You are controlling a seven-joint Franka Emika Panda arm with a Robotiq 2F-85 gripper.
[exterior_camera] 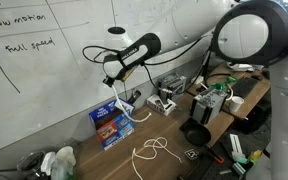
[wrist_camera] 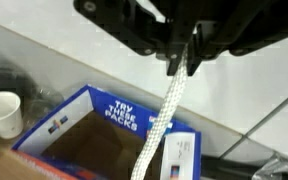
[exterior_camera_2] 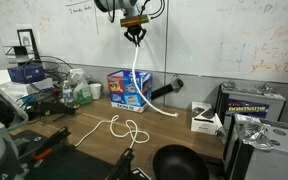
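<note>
A white rope point(exterior_camera_2: 137, 72) hangs from my gripper point(exterior_camera_2: 135, 39), which is shut on it high above the table. In the wrist view the rope point(wrist_camera: 166, 112) drops from between the fingers and passes in front of the open cardboard box point(wrist_camera: 94, 140). Another stretch of white cord point(exterior_camera_2: 124, 130) lies in loose loops on the wooden table point(exterior_camera_2: 84, 118); whether it is the same piece I cannot tell. The blue and red box point(exterior_camera_2: 124, 88) stands against the whiteboard, below my gripper.
A black pan point(exterior_camera_2: 181, 162) sits at the table's front, near a metal toaster point(exterior_camera_2: 256, 150). A small white box point(exterior_camera_2: 206, 118) stands farther back. Bottles and a white cup point(wrist_camera: 2, 113) are beside the cardboard box. Above the table there is free room.
</note>
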